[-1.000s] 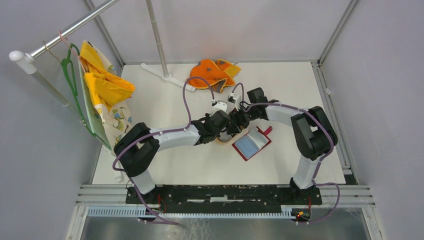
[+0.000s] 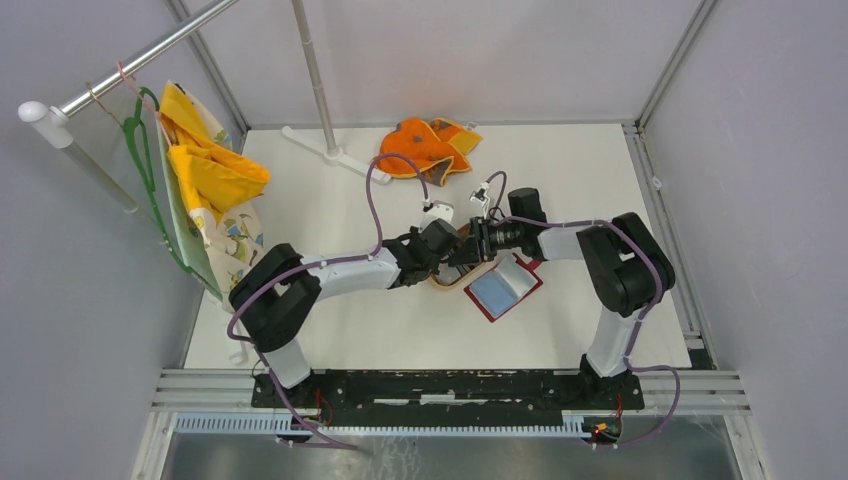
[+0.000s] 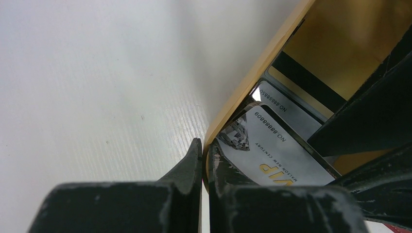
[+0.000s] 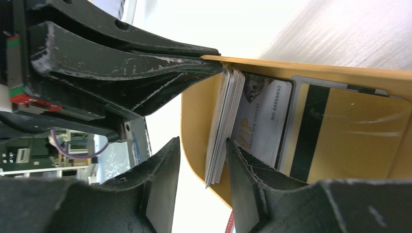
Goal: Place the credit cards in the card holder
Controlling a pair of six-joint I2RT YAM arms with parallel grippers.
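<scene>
A tan box (image 2: 449,283) at table centre holds cards, including a VIP card (image 3: 274,145) and gold card (image 4: 350,136). My left gripper is shut on the box's rim. In the right wrist view, a stack of cards (image 4: 221,116) stands on edge at the box's end, with my right gripper part open, one fingertip at the stack. Right of the box lies the red card holder (image 2: 502,290), open, with blue and white inner faces.
An orange cloth (image 2: 420,145) lies at the back. A rack (image 2: 150,50) with hanging clothes stands on the left. The front and right of the white table have bare areas.
My right gripper and wrist have shifted toward the front and slightly right over the last second. The left arm is nearly still.
</scene>
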